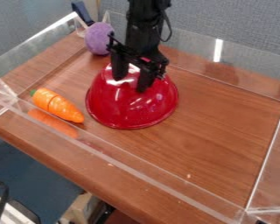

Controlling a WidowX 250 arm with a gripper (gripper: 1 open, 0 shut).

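A glossy red dome-shaped lid or bowl (130, 108) sits upside down on the wooden table. My black gripper (134, 73) is over its top, fingers pointing down at it; whether they are apart or closed on something at the top is hard to tell. An orange toy carrot (56, 104) lies to the left, and a purple object (98, 38), perhaps a toy eggplant or grapes, is at the back left.
Clear plastic walls (271, 166) border the wooden table (195, 162). The right and front of the table are free.
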